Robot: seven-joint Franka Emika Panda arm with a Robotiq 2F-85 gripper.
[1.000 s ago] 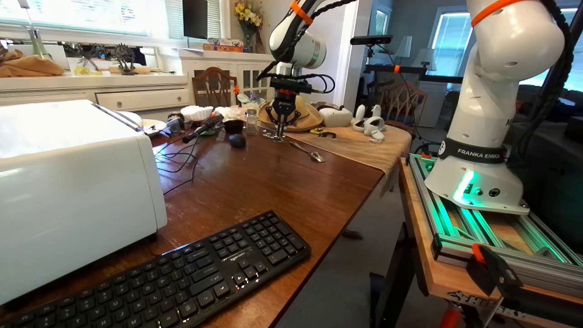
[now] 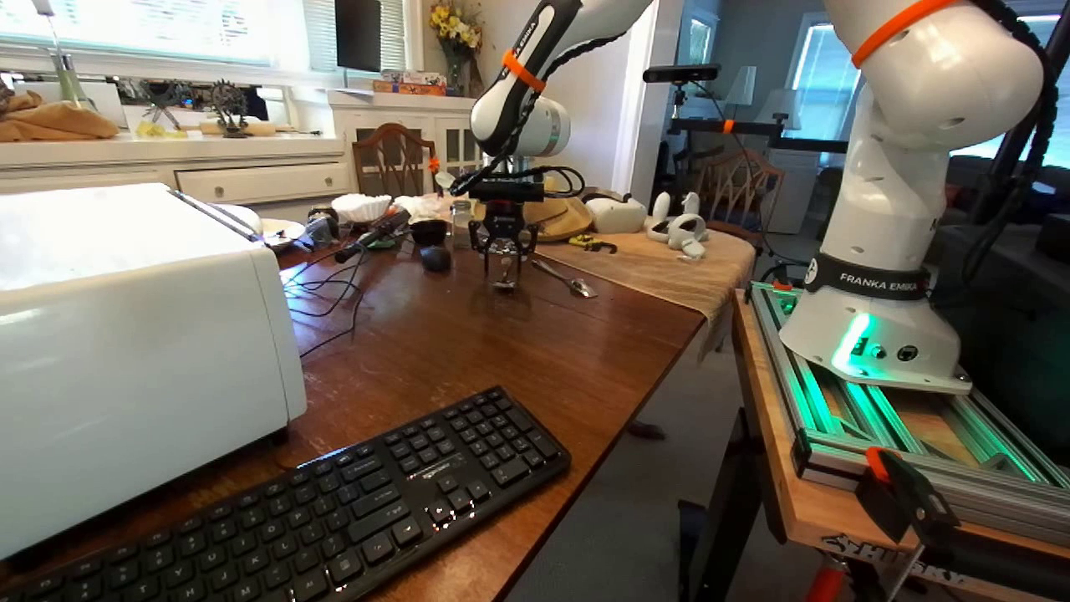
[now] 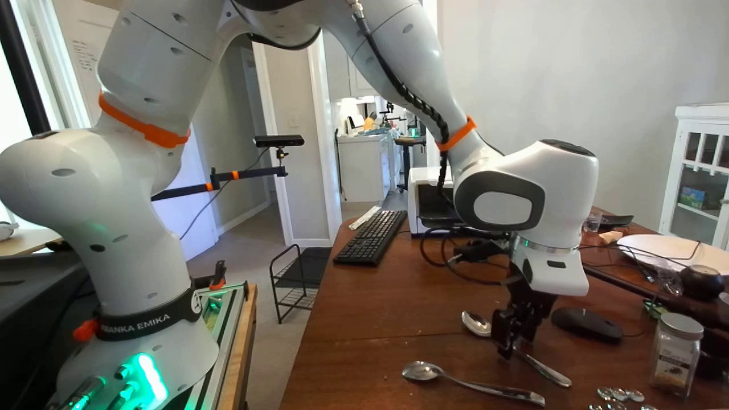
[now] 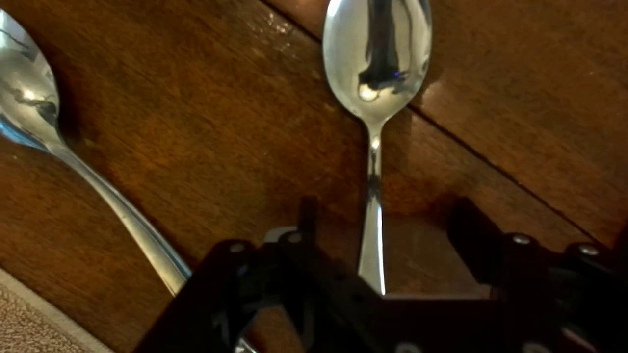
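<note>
My gripper is low over the table with its fingers apart, one on each side of a spoon's handle. That spoon (image 4: 377,64) lies with its bowl pointing away from the gripper; the lower end of its handle is hidden by the gripper. A gap shows between the handle and both fingers. In exterior view 2, this spoon's bowl (image 3: 476,324) and handle end (image 3: 550,371) show on either side of the gripper (image 3: 509,345). A second spoon (image 4: 26,88) lies to the left in the wrist view, clear of the fingertips.
A black mouse (image 3: 586,324) and a lidded glass jar (image 3: 676,354) stand near the gripper. Several clear glass pieces (image 3: 618,395) lie by the jar. The keyboard (image 2: 401,492) and white appliance (image 2: 130,351) occupy the other end. Mid-table is clear.
The gripper has moved toward the exterior view 1 camera and slightly left. A spoon's bowl now shows beneath it, where the table looked bare. The second spoon has stayed put.
</note>
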